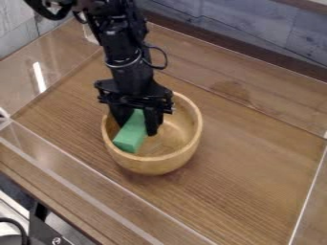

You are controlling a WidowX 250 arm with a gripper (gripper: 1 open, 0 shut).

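Observation:
My black gripper [134, 113] hangs from the top of the view and reaches into a round tan bowl [177, 145] on the wooden table. It is shut on a green object [128, 136], which sits inside the bowl toward its left side, its upper part hidden by the gripper.
Bare wooden table [250, 163] stretches to the right of the bowl and around it to the left. A dark brown raised edge runs along the back. At the lower left are the table's edge and some dark cables.

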